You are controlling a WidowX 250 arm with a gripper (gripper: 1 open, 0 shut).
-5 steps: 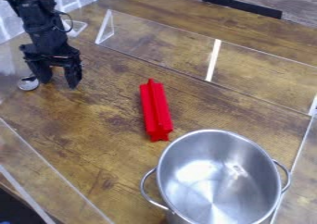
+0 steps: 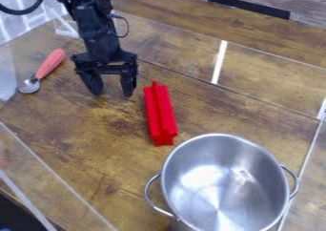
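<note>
My black gripper (image 2: 110, 82) is open, low over the wooden table (image 2: 90, 130) in the upper left, with nothing visible between its fingers. To its left lies a spoon or scoop with a red handle (image 2: 51, 63) and a silver head (image 2: 30, 85). A long red block (image 2: 160, 114) lies right of and a little below the gripper, apart from it. A large steel pot (image 2: 224, 182) with two side handles stands at the lower right, empty inside.
Clear plastic panels run along the left edge and lower left. White tape strips (image 2: 219, 61) mark the table's right part. The table's middle left and upper right are free.
My gripper has moved right, away from the red-handled spoon, uncovering it, toward the red block. The spoon, block and pot look unmoved.
</note>
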